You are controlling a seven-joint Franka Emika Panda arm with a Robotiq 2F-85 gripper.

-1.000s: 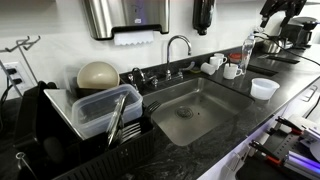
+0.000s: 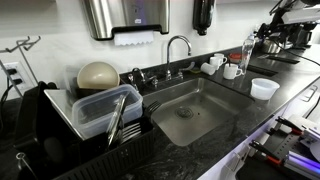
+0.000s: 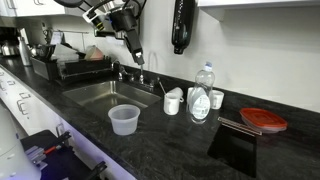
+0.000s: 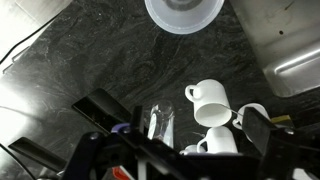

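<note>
My gripper is open and empty, with its dark fingers low in the wrist view on either side of the mugs. It hangs high over the counter, at the top right in exterior view 1. Under it in the wrist view are a white mug [image 4: 208, 103], a second mug [image 4: 219, 140] and a smaller white cup [image 4: 252, 112]. A white plastic bowl [image 4: 184, 14] lies at the top edge of that view; the bowl [image 3: 124, 120] stands by the counter's front edge. A clear bottle [image 3: 201, 98] stands upright beyond the mugs.
A sink [image 2: 190, 115] lies beside the bowl. On its far side, a black rack [image 2: 90, 145] carries a clear tub [image 2: 105, 112] and a beige bowl [image 2: 98, 77]. A dark tray [image 3: 234, 148] and a clear food container with a red lid [image 3: 264, 120] lie past the bottle. Bare counter surrounds the bowl.
In exterior view 1 the arm's end has come lower at the top right. The bowl, mugs and other items have stayed in place.
</note>
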